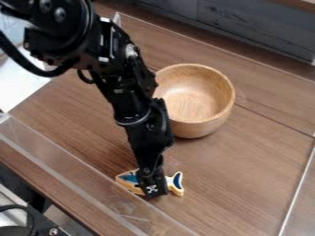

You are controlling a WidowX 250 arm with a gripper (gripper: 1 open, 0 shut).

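My black gripper [151,184] reaches straight down onto a small fish-shaped piece [175,183], yellow-edged with blue and white, lying flat on the wooden table near its front. The fingertips are over the middle of the fish and hide part of it. Whether they touch it is hard to tell. A light wooden bowl [204,97] stands behind the arm to the right, with its inside visible and empty.
The brown table [246,166] is clear to the right of the fish and bowl. A transparent strip [74,175] runs along the front left edge. A grey wall closes off the back.
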